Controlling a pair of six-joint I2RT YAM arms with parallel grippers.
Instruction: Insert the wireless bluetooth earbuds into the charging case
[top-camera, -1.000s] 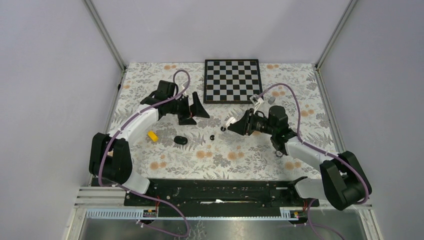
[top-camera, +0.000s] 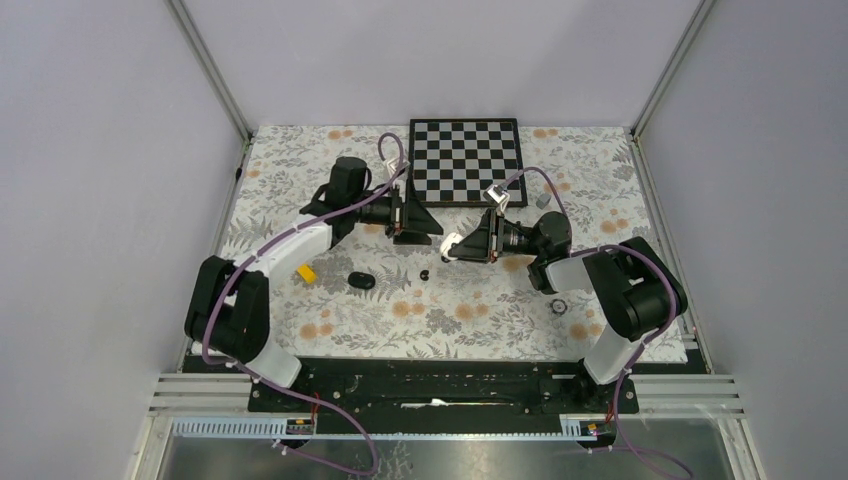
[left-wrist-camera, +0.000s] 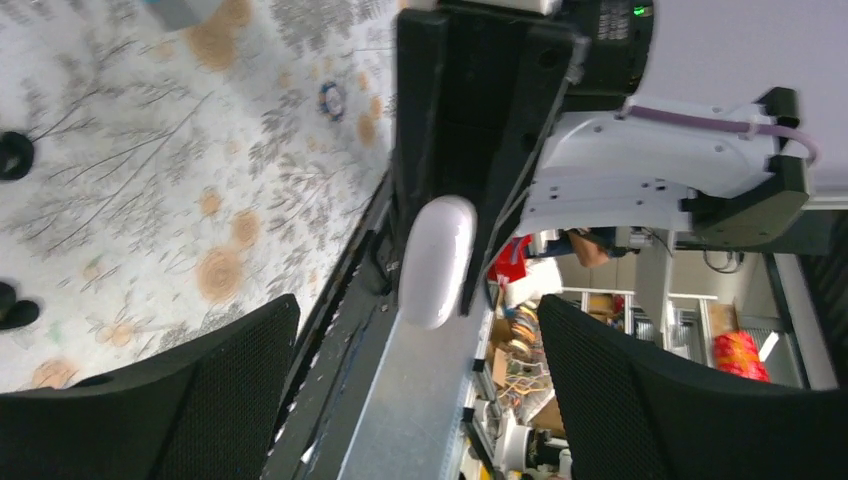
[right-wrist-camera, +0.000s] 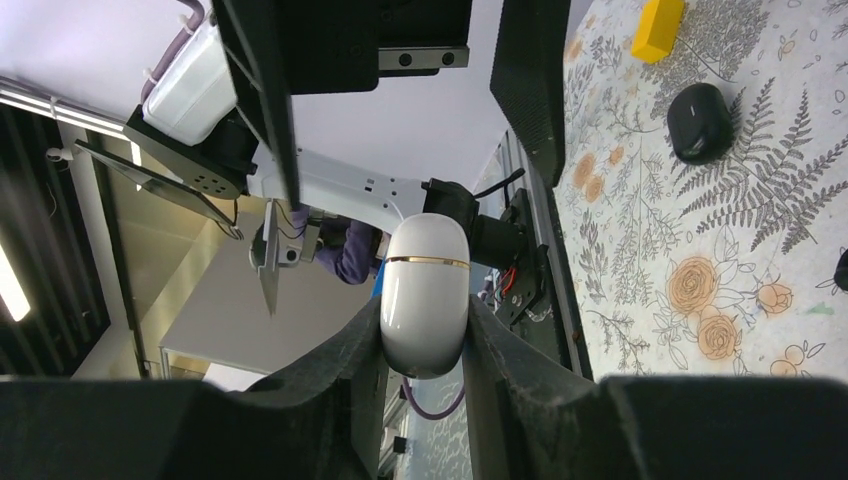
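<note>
A white, rounded case with a gold seam (right-wrist-camera: 427, 300) is gripped between the fingertips of my right gripper (top-camera: 463, 248), above the middle of the table. The case looks closed. My left gripper (top-camera: 430, 231) is part open just left of it, nothing between its fingers. In the left wrist view, the white case (left-wrist-camera: 437, 262) lies ahead, between and beyond the left fingers. Two small black pieces, which look like earbuds, rest on the cloth: one nearer the front (top-camera: 424, 274), the other (top-camera: 446, 258) below the right gripper's tips.
A black oval object (top-camera: 362, 280) and a yellow block (top-camera: 306, 272) lie at left. A checkered board (top-camera: 465, 203) occupies the back. To the right are a small grey block (top-camera: 543, 200) and a round ring-like item (top-camera: 558, 307). The front middle cloth is clear.
My left gripper has moved right toward the case, and its fingers have come closer together. The right gripper, still holding the case, has shifted slightly left, its arm swinging inward.
</note>
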